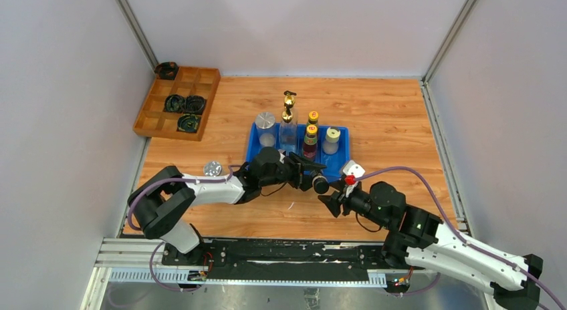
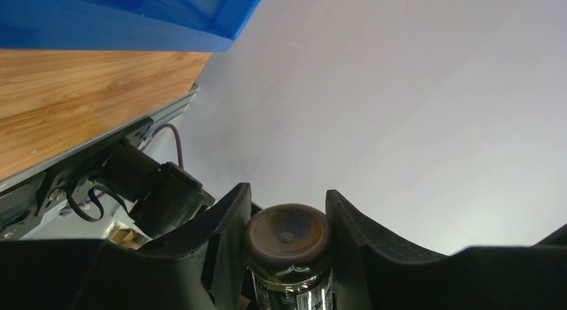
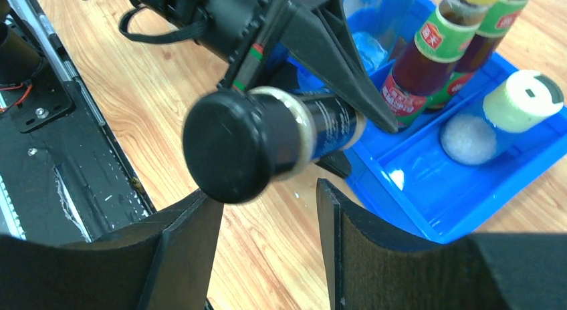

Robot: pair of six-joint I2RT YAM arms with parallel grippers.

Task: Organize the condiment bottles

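My left gripper (image 1: 314, 174) is shut on a dark-capped bottle, held tilted over the front of the blue tray (image 1: 343, 164); its dark end also shows between the fingers in the left wrist view. My right gripper is part open just facing that cap, nothing between its fingers. In the tray stand clear bottles with gold tops (image 1: 288, 133), a silver-lidded jar (image 1: 265, 126), soy-sauce-like bottles with yellow caps (image 3: 419, 66) and a pale-yellow-lidded shaker (image 3: 525, 103).
A silver-lidded container (image 1: 212, 168) stands on the table left of the tray, beside my left arm. A wooden compartment box (image 1: 158, 123) sits at the back left. The table right of the tray is clear.
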